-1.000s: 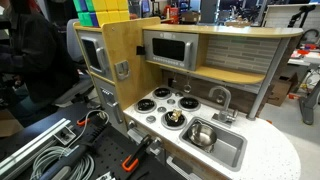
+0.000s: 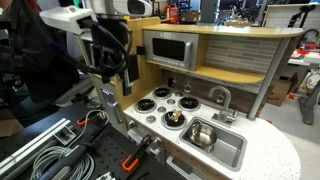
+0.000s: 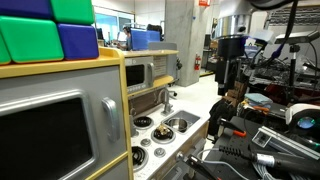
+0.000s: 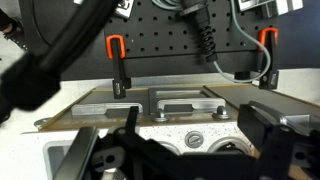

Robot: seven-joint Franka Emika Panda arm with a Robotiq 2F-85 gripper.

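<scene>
My gripper is open and empty. The wrist view shows it above the front edge of the toy kitchen, with its two dark fingers (image 4: 126,128) wide apart. From the first exterior view, the arm reaches in from the upper left, in front of the cabinet and well above the counter. On the stove a pan (image 2: 174,119) holds something yellowish, seen also as the pan (image 3: 162,132) in the second exterior view. A metal pot (image 2: 203,135) sits in the sink (image 2: 228,150). The wrist view leaves out the pan's contents and the pot.
A microwave (image 2: 171,50) stands under a wooden shelf (image 2: 228,76) behind the stove. The faucet (image 2: 226,101) rises behind the sink. Orange-handled clamps (image 4: 117,47) and loose cables lie at the robot's base. White counter right of the sink is bare.
The arm was almost out of the first exterior view a second ago. It has come in from the upper left, lower and further right. The pan and pot have stayed put.
</scene>
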